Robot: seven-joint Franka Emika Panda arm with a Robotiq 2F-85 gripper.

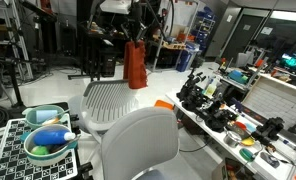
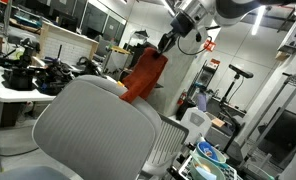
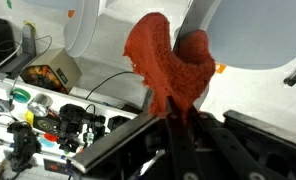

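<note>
A red cloth (image 1: 136, 66) hangs down from my gripper (image 1: 138, 40) in exterior view 1, right at the tops of the grey chairs. Exterior view 2 has the same red cloth (image 2: 144, 74) dangling between the two chair backs, beneath my gripper (image 2: 165, 46). In the wrist view the red cloth (image 3: 168, 62) bunches at the fingertips of my gripper, which is shut on it. The nearer chair back (image 1: 140, 146) and the farther chair (image 1: 108, 101) stand below. Exactly how the cloth's lower end meets the chair back cannot be told.
Teal containers (image 1: 50, 136) with assorted items stand on a black rack at the left. A long white table (image 1: 201, 118), crowded with dark equipment, runs along the right. A cardboard box (image 3: 50, 72) is on the floor.
</note>
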